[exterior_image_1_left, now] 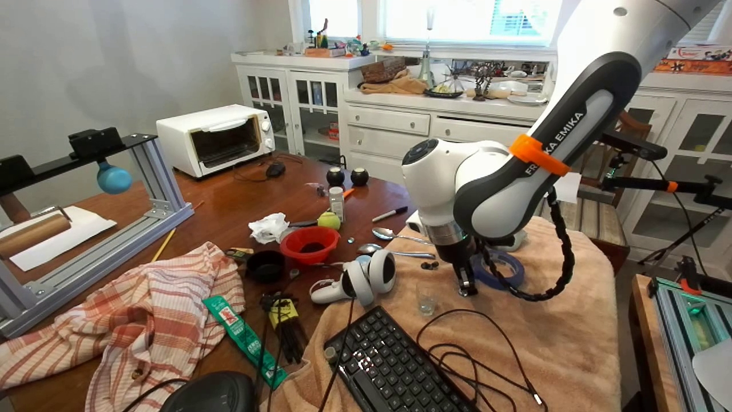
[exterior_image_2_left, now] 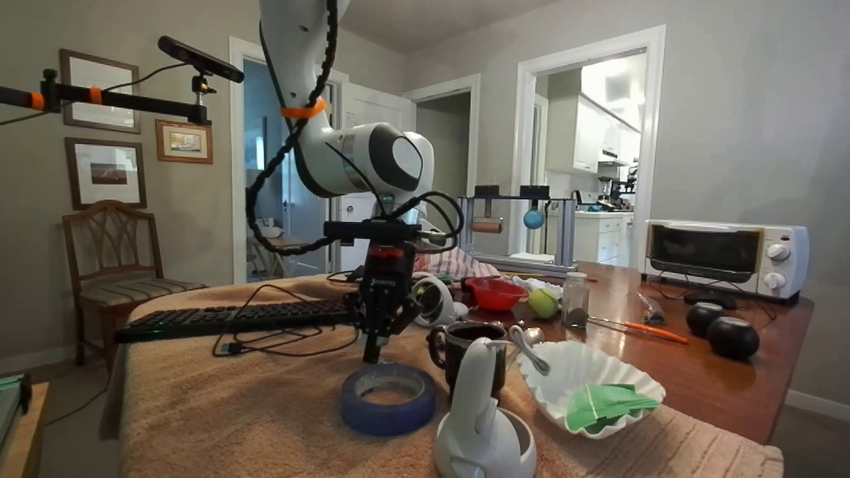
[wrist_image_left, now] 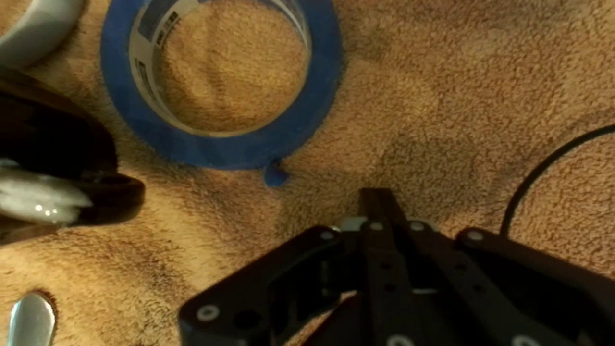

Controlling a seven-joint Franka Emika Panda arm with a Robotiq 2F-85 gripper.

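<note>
My gripper is shut, with nothing showing between its fingers, and points down over the tan towel [wrist_image_left: 461,104]. Beyond its tips in the wrist view lies a roll of blue tape [wrist_image_left: 230,151], flat on the towel, its loose end curled toward me. In exterior view 2 the gripper [exterior_image_2_left: 372,350] hangs just behind the tape roll [exterior_image_2_left: 388,410], apart from it. To the left in the wrist view stands a dark mug [wrist_image_left: 52,132]. Exterior view 1 has the gripper [exterior_image_1_left: 467,288] beside a small clear glass [exterior_image_1_left: 426,302].
A black keyboard [exterior_image_1_left: 401,364] and its looped cable [exterior_image_1_left: 480,367] lie on the towel. Near the mug are a white fluted bowl [exterior_image_2_left: 550,374] with green packets and a white controller [exterior_image_2_left: 478,430]. Spoons [exterior_image_1_left: 405,254] lie by the towel's edge. Bare towel stretches right of the tape.
</note>
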